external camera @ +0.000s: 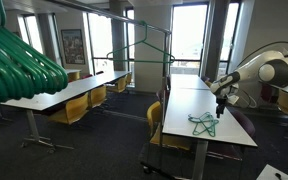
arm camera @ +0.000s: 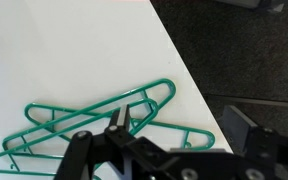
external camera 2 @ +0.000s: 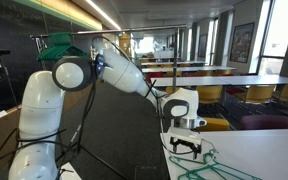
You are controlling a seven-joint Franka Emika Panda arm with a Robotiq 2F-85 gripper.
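Several green wire hangers lie overlapping in a loose pile (arm camera: 84, 112) on the white table (arm camera: 84, 50). The same pile (external camera: 202, 124) is near the table's front part in exterior view 1, and green hangers (external camera 2: 206, 168) show at the bottom edge of exterior view 2. My gripper stands open over the table's edge, its dark fingers (arm camera: 119, 130) spread wide. The left finger covers part of the lower hangers; nothing is seen held. In exterior view 2 the gripper (external camera 2: 182, 146) hangs close beside the hangers; its exact height is hard to tell.
A rack's metal rail (external camera: 94, 10) carries more green hangers (external camera: 19, 65) at the left, with a single hanger (external camera: 141, 45) apart on it. Yellow chairs (external camera: 154, 118) stand along the table. Beyond the hangers the tabletop is mostly bare.
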